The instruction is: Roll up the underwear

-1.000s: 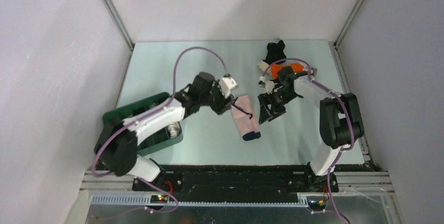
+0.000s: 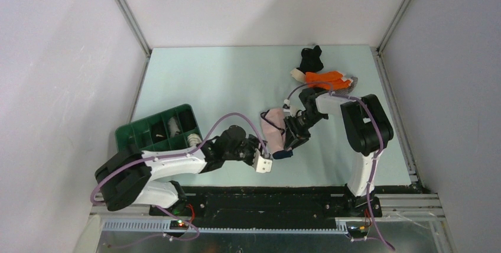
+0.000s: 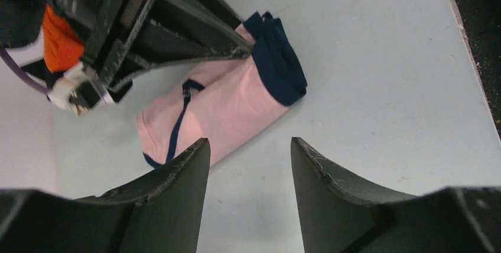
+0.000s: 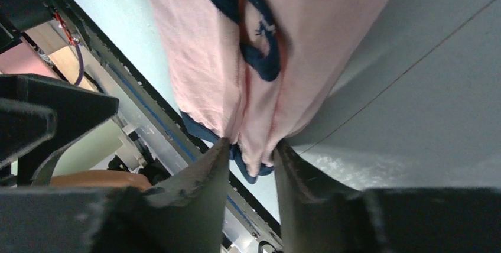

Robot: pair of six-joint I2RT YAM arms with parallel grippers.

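Note:
The pink underwear [image 2: 273, 130], with navy trim, lies flattened into a narrow strip at mid-table. In the left wrist view its navy band [image 3: 280, 67] shows at the end toward the table's front edge. My right gripper is closed in around cloth near that band; the fabric is bunched and pinched between its fingertips. From the left wrist view, the right fingers [image 3: 177, 40] press down over the strip beside the navy band. My left gripper stands open, bare table between its fingers, just to the side of the cloth. The right gripper hides part of the strip.
At the left stands a green divided box [image 2: 155, 127] with rolled items in it. Orange cloth [image 2: 326, 80] and a black garment [image 2: 311, 59] lie at the back right. The back left of the table is clear.
My left gripper has come down from above and toward the table's front edge. The right one has moved left onto the underwear, gathering cloth between its fingers.

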